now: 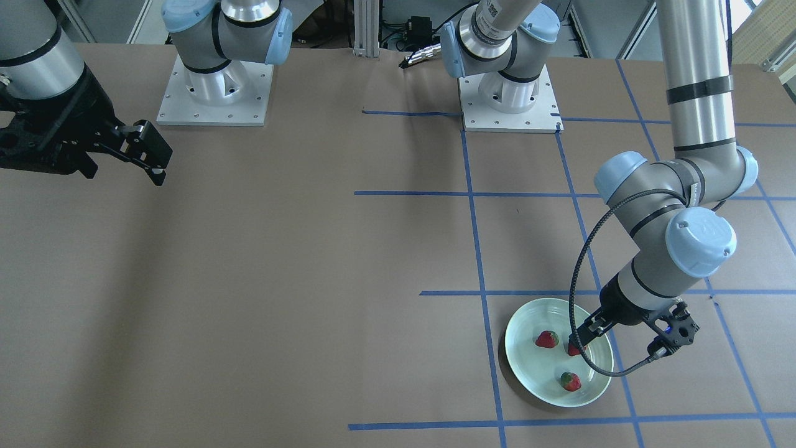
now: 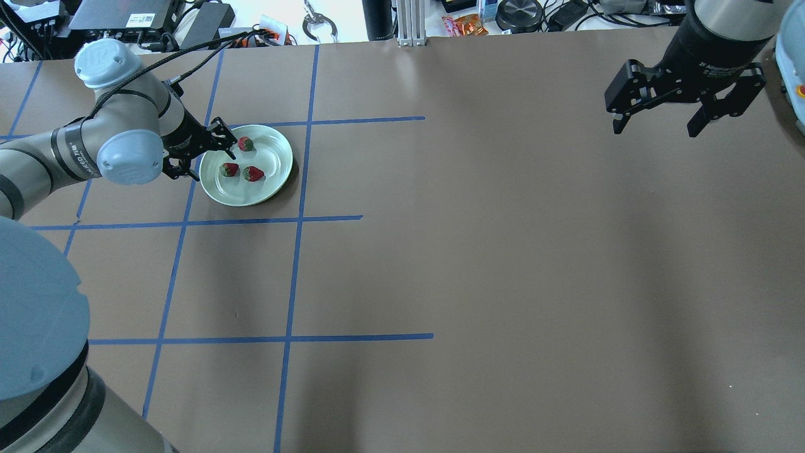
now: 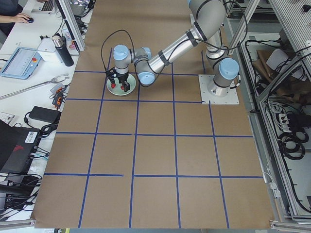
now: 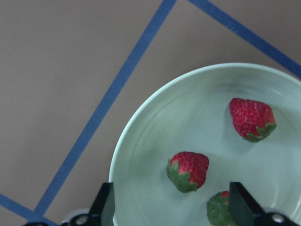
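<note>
A pale mint plate (image 1: 537, 373) holds three strawberries. In the left wrist view one strawberry (image 4: 249, 117) lies at upper right and another (image 4: 190, 169) at the centre. A third strawberry (image 4: 217, 209) sits low beside the right finger, partly hidden by it. The gripper hangs low over the plate, fingers wide apart at either side of the view's bottom edge, open. In the top view it reaches over the plate's left side.
Blue tape lines cross the table (image 1: 298, 261). A second black gripper (image 2: 679, 98) hangs at the top right of the top view. Other arm bases stand at the back. The table right of the plate in the top view is clear.
</note>
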